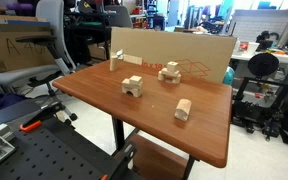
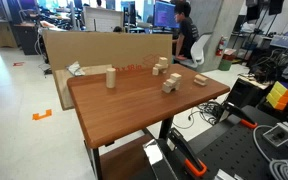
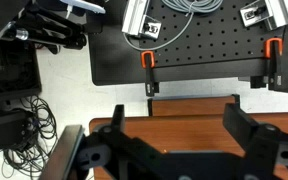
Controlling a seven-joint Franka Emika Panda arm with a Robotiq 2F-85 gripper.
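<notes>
On the brown wooden table [image 1: 199, 140] lie several pale wooden pieces. A cylinder [image 1: 183, 108] is near the right end in exterior view 1, and a bridge-like block group [image 1: 133, 86] sits near the middle. Farther back is a stacked group [image 1: 169, 72]; another piece [image 1: 114, 63] stands at the far left. Exterior view 2 shows an upright cylinder [image 2: 111, 78], a block group [image 2: 170, 85] and a low piece [image 2: 201, 79] by the edge. In the wrist view my gripper is open, its dark fingers wide apart, with nothing between them.
A cardboard panel [image 2: 104, 50] rises along one table side. Beside the table is a black perforated base [image 3: 204, 42] carrying clamps, orange-handled parts [image 3: 149, 62] and a coiled cable [image 3: 189, 5]. A strip of floor separates base and table. An office chair [image 1: 19, 50] stands at the left.
</notes>
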